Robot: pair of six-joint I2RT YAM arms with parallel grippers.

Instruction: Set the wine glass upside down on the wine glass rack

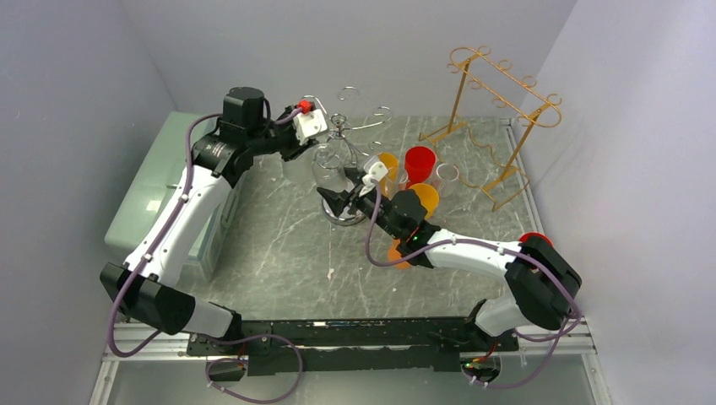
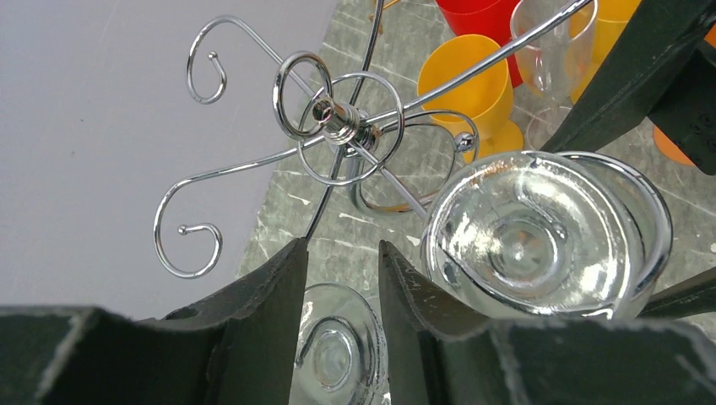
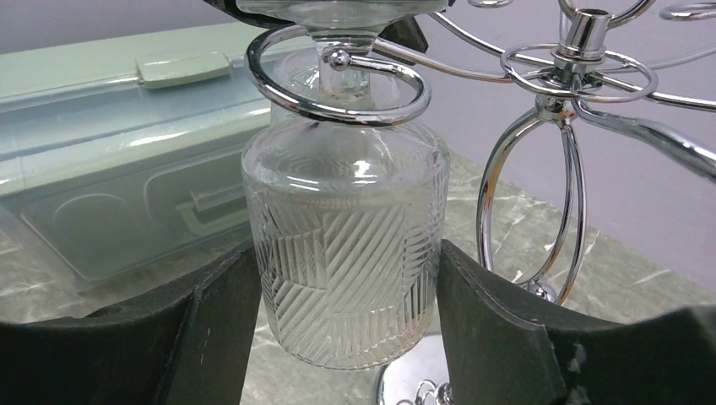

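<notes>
The silver wine glass rack has curled arms around a centre post. In the right wrist view a clear wine glass hangs upside down, its stem inside a curled ring. My right gripper has a finger on either side of its bowl; whether they press on the glass cannot be told. Its base faces up in the left wrist view. My left gripper holds its fingers apart by the rack's left side. Another clear glass shows between and below them, contact unclear.
Yellow and red cups stand right of the rack, with a clear glass beside them. A gold rack stands back right. A pale green bin lines the left wall. The front counter is largely bare.
</notes>
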